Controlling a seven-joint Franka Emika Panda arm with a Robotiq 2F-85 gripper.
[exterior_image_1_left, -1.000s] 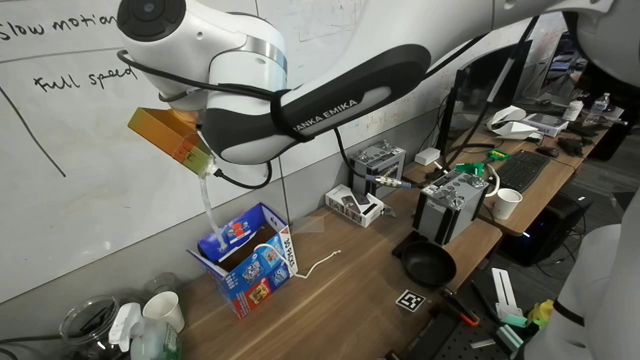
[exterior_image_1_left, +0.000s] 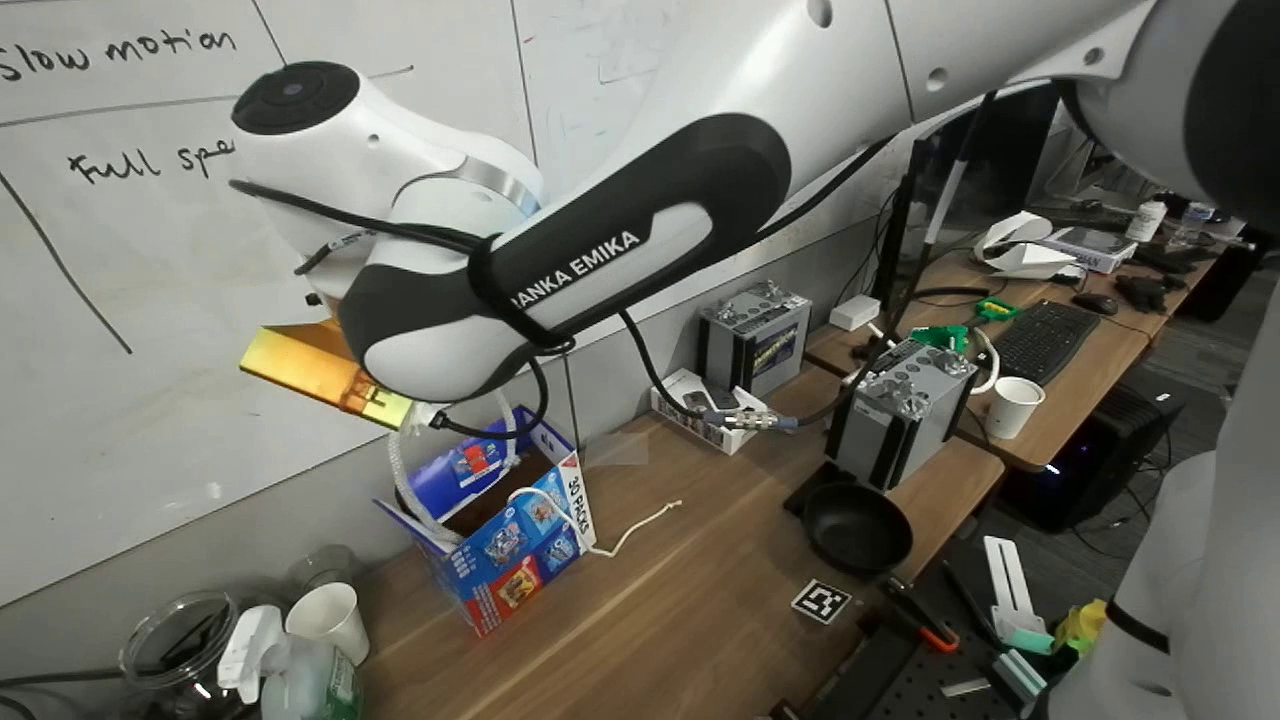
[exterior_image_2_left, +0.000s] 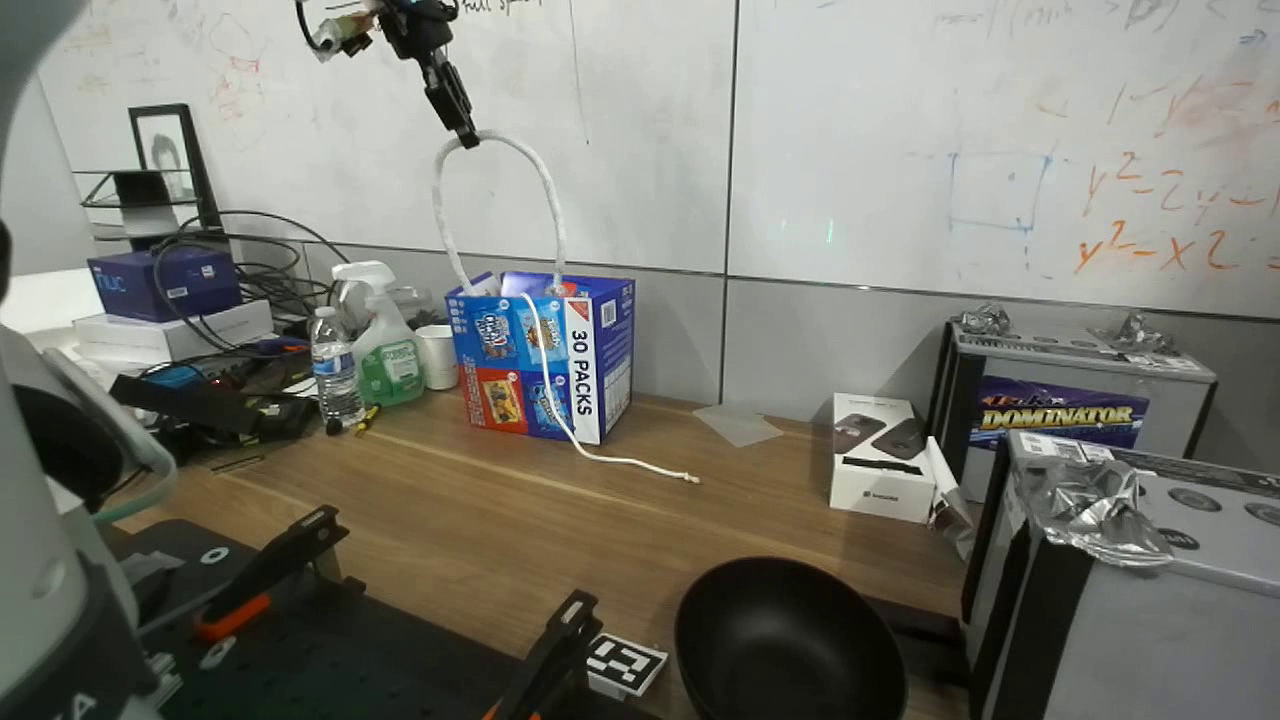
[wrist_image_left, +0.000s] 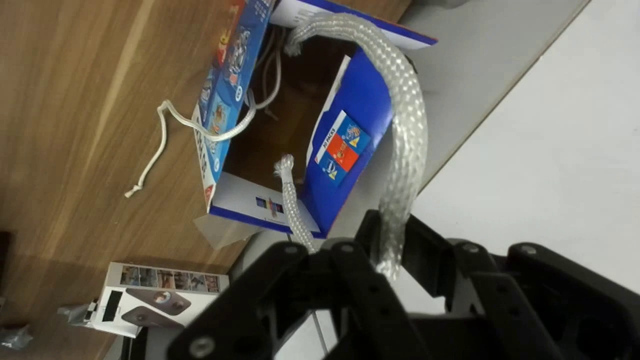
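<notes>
A thick white braided rope (exterior_image_2_left: 549, 192) arches above the open blue snack box (exterior_image_2_left: 608, 360). My gripper (exterior_image_2_left: 469, 139) is shut on the rope near the top of the arch. From there both lengths of the rope (wrist_image_left: 409, 120) hang down, their ends inside or at the opening of the box (wrist_image_left: 243, 78) in the wrist view. A thinner white cord (wrist_image_left: 162, 135) runs from inside the box over its front wall onto the table. In exterior view 1 the arm hides the fingers, while the box (exterior_image_1_left: 516, 546) stands below.
Left of the box stand a white cup (exterior_image_2_left: 437, 356), a green spray bottle (exterior_image_2_left: 390, 354) and a water bottle (exterior_image_2_left: 335, 366). A phone box (exterior_image_2_left: 882, 450), a black pan (exterior_image_2_left: 786, 642) and grey batteries (exterior_image_2_left: 1104, 564) are to the right. The whiteboard wall rises close behind.
The arm has come down and slightly left in exterior view 1. The rope, which hung fairly straight into the box, now sags in two lengths at the opening. The box has not moved.
</notes>
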